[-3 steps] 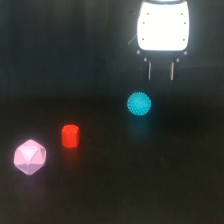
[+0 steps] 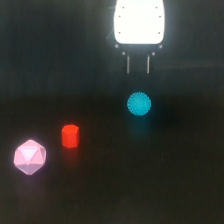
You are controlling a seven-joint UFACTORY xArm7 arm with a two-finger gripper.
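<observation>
Near the top of the camera view is my white gripper [image 2: 138,69], its two thin fingers pointing down and standing apart, with only dark background between them. Slightly lower and close by is a blue textured ball [image 2: 139,104], apart from the fingertips in the image. A small red block [image 2: 70,136] with a faceted outline rests left of centre. Farther left and lower is a pale pink faceted ball [image 2: 30,157]. None of these three objects touches another.
The dark surface [image 2: 140,180] is bare in the lower middle and on the right. No containers or obstacles show.
My gripper has moved left and slightly up in the image, from right of the blue ball to just above it. The three objects have not moved.
</observation>
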